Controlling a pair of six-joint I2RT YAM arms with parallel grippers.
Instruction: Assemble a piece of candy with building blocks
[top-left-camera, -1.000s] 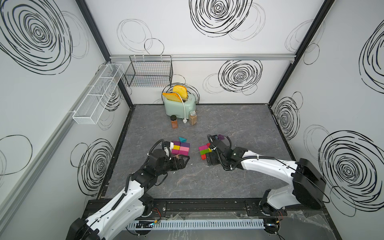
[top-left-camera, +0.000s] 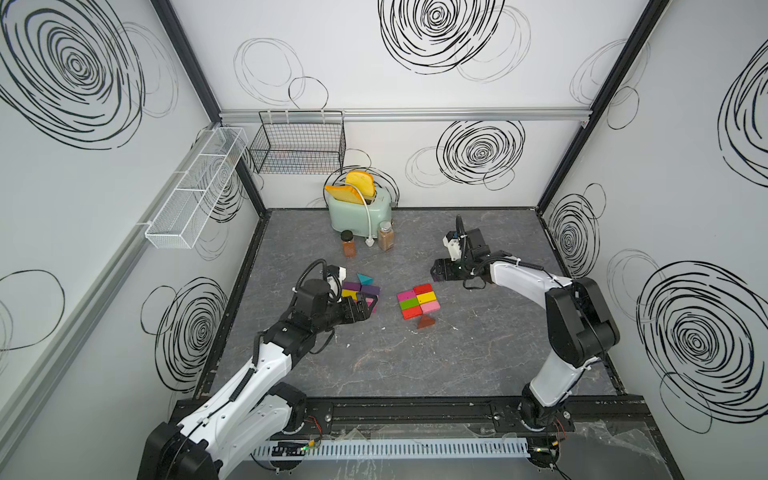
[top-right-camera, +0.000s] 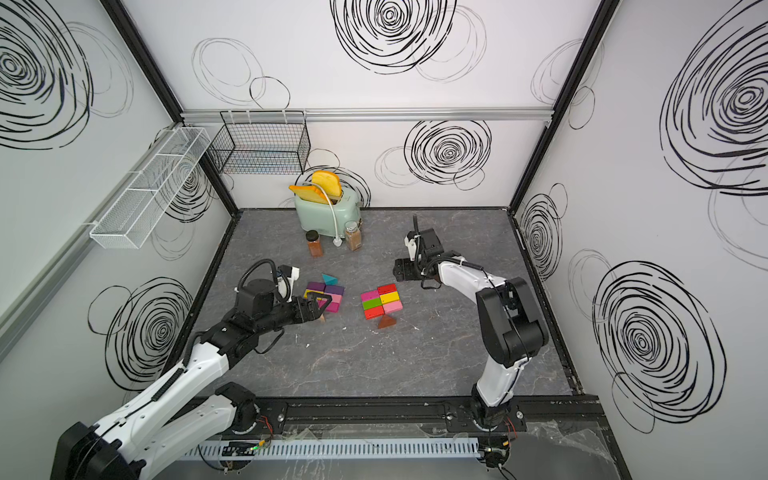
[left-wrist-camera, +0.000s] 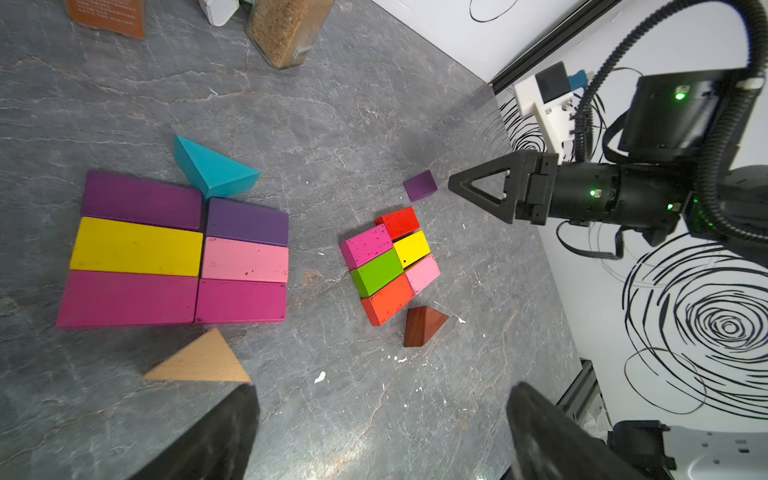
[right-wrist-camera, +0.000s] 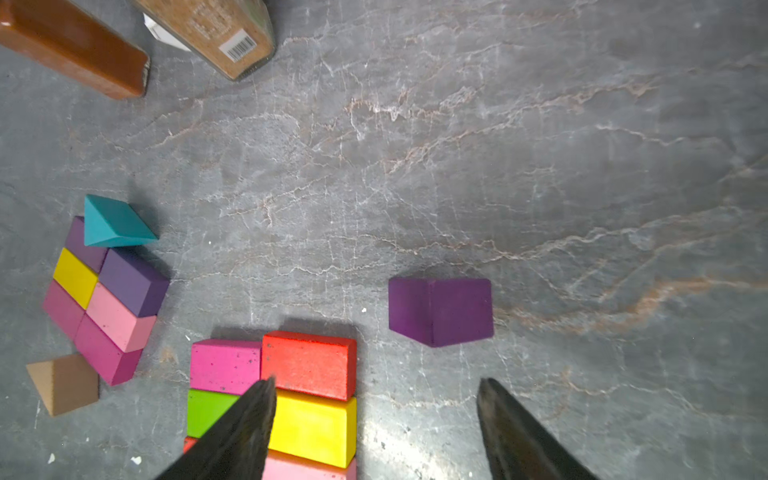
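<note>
On the table's left is a two-column block group with a yellow block (left-wrist-camera: 137, 247), purple, pink and magenta blocks. A teal triangle (left-wrist-camera: 209, 167) touches or nearly touches its far side; a tan triangle (left-wrist-camera: 205, 358) lies at its near side. The second group, with a green block (left-wrist-camera: 376, 273), has a brown triangle (left-wrist-camera: 422, 326) at its near side. A purple triangle block (right-wrist-camera: 441, 310) lies alone beyond the second group. Above and just short of it, my right gripper is part open with nothing between its fingers. My left gripper hangs open and empty near the left group.
A green toaster (top-left-camera: 358, 214) stands at the back, with two spice jars, one with a dark lid (top-left-camera: 348, 243), one clear (top-left-camera: 385, 237), in front. Wire baskets hang on the walls. Table space right of the blocks is clear.
My right arm has moved back and to the right, away from over the second group, exposing its blocks and the brown triangle. My left gripper has shifted slightly toward the far side.
</note>
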